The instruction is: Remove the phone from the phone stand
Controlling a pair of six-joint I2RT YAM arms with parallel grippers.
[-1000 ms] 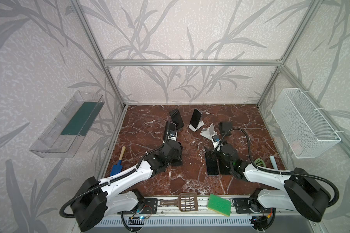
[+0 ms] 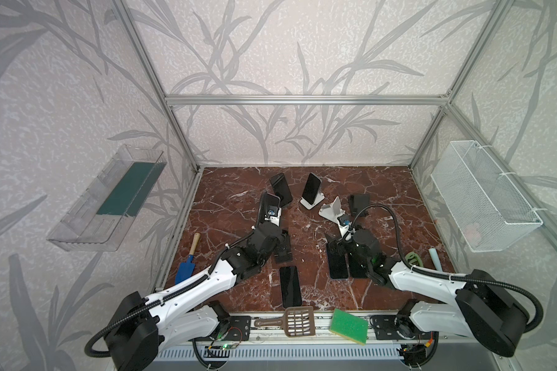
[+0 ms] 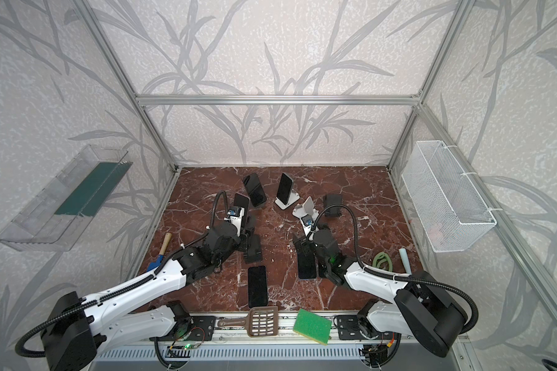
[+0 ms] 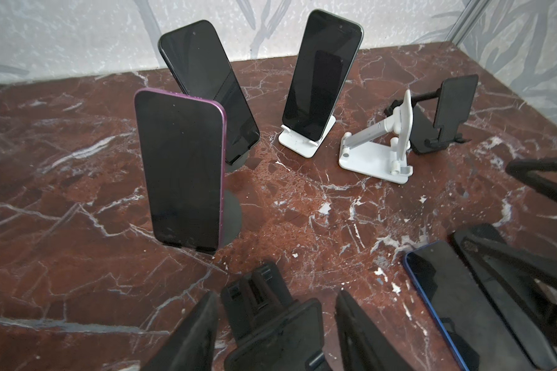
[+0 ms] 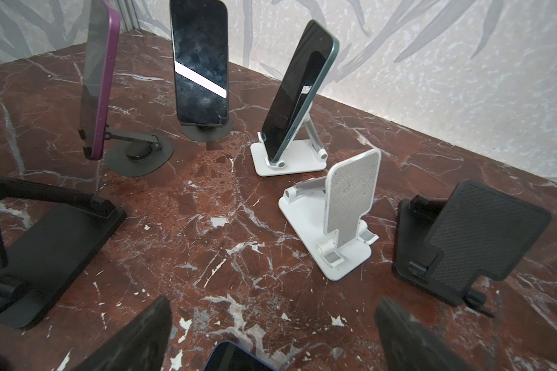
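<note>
A pink-edged phone point(image 4: 179, 167) stands on a dark round-based stand, with a black phone point(image 4: 210, 86) behind it and another phone point(image 4: 318, 74) on a white stand point(image 4: 300, 142). An empty black stand point(image 4: 253, 296) lies below my left gripper, whose fingers are apart with no phone between them. A phone point(image 2: 289, 285) lies flat at the front middle. My right gripper is open over the right side, near two flat phones point(image 4: 445, 309).
An empty white stand point(image 5: 346, 216) and a black stand point(image 5: 470, 241) stand at the back right. A spatula point(image 2: 300, 320), green sponge point(image 2: 348, 324) and blue shovel point(image 2: 185, 270) lie at the edges. Wire baskets point(image 2: 485, 194) hang on the walls.
My left arm has moved up and slightly back, and a phone has newly come to lie flat at the front middle. The right arm looks nearly unchanged.
</note>
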